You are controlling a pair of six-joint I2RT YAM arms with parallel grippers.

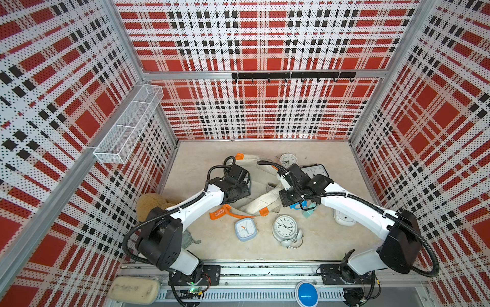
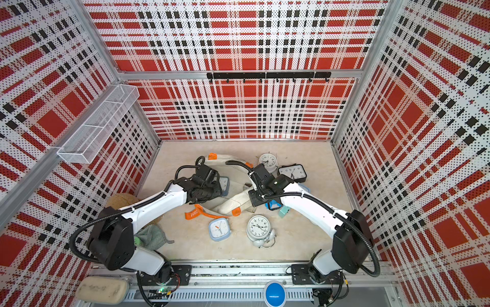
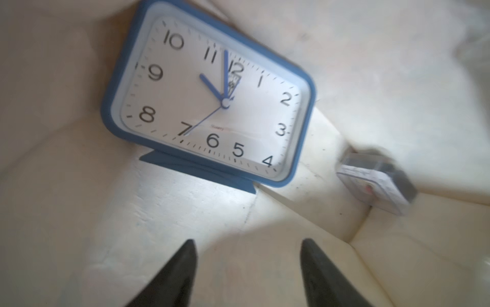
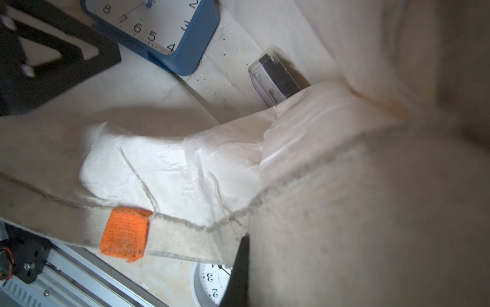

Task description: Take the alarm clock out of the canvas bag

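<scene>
A blue rectangular alarm clock with a white face lies inside the cream canvas bag, tilted in the left wrist view. Its lower part shows in the right wrist view. My left gripper points into the bag, its blurred fingers apart with only bag lining behind them and the clock beyond. At the bag's right side, my right gripper is shut on the bag's rim. One dark finger shows against the cloth; the other is hidden behind it.
A small clear-and-black case also lies in the bag. In front stand a light blue clock and a round white clock. Behind are another round clock and a black-rimmed clock. A plush toy sits left.
</scene>
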